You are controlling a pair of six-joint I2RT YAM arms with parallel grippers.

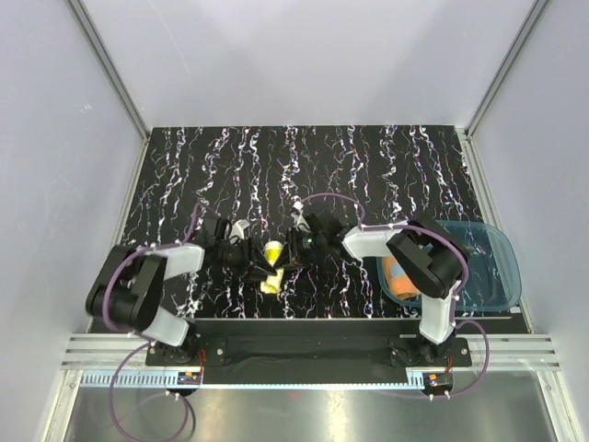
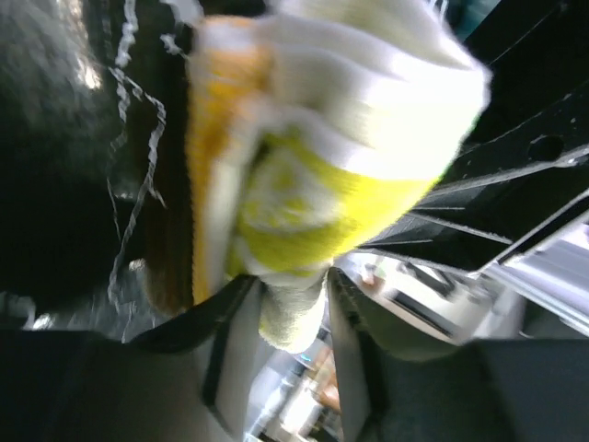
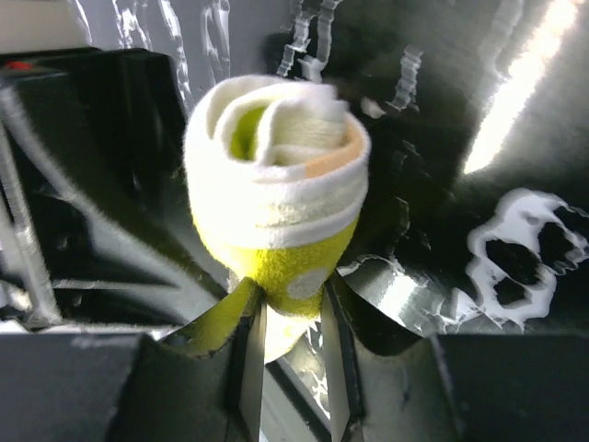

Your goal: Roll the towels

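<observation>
A white and yellow towel (image 1: 273, 284), rolled into a bundle, is between my two arms at the front of the dark table. Its spiral end, with an orange patch, shows in the right wrist view, where the towel (image 3: 276, 216) narrows at my right gripper. The fingertips there press on it from both sides. In the left wrist view, the towel (image 2: 313, 198) fills the upper middle and is pinched between the tips of my left gripper. Seen from the top, the grippers stand close together on opposite sides of the roll and partly cover it.
At the right stands a clear bluish bin (image 1: 502, 267), holding an orange rolled towel (image 1: 401, 279) and partly covered by my right arm. The back of the table (image 1: 304, 166) is bare.
</observation>
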